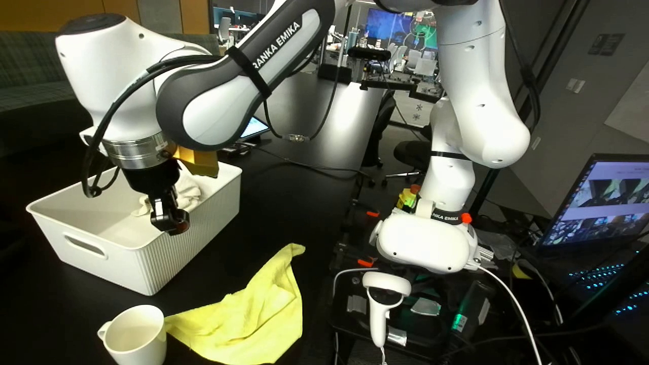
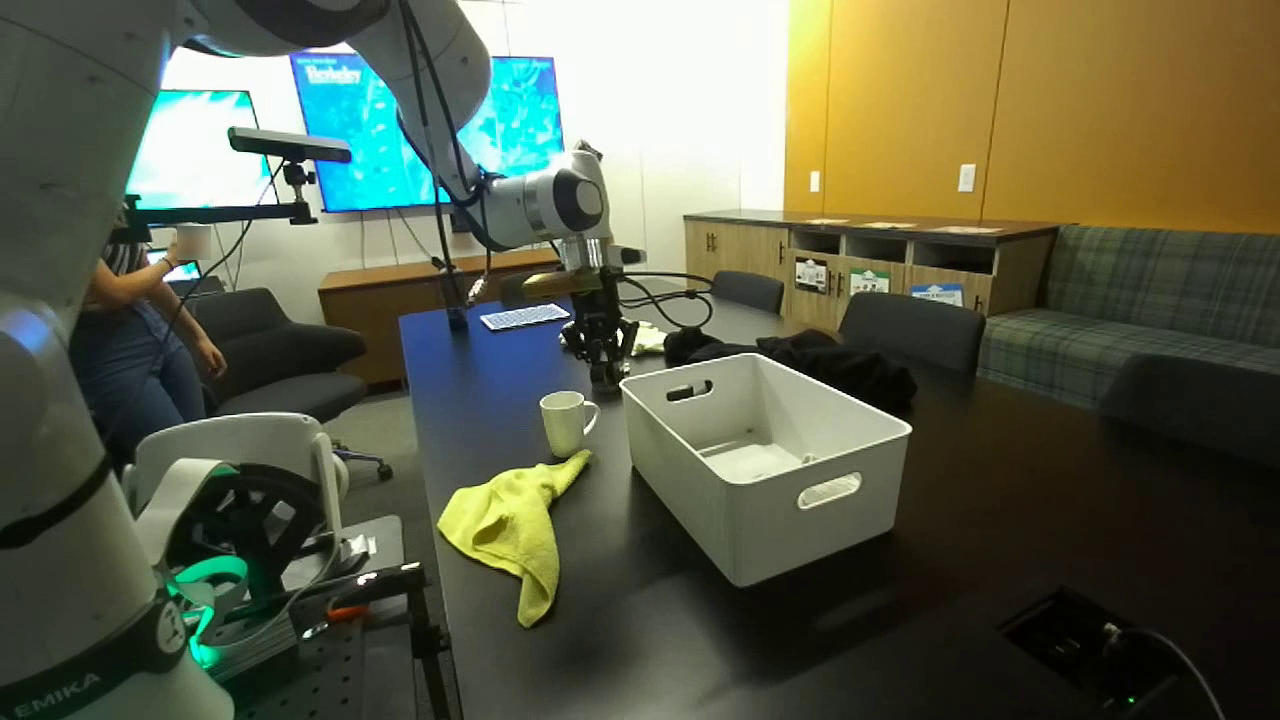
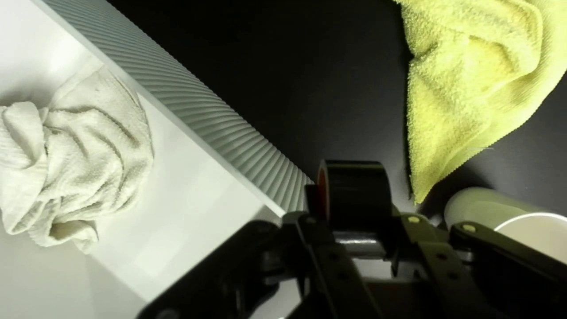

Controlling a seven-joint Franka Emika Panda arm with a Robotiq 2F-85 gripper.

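My gripper is shut on a small black roll with a reddish inner side, which looks like tape. In the wrist view the roll is seen against the dark table, close to a corner of the white bin. Inside the bin lies a crumpled white cloth. A yellow cloth is spread on the table beside the bin, and a white mug stands upright at its edge. In exterior view 2 the gripper hangs beyond the bin's far end, near the mug; the roll is hard to make out there.
The yellow cloth and the white mug lie on the dark table between the bin and the table edge. Dark fabric is bunched behind the bin in exterior view 2. A keyboard rests farther along the table.
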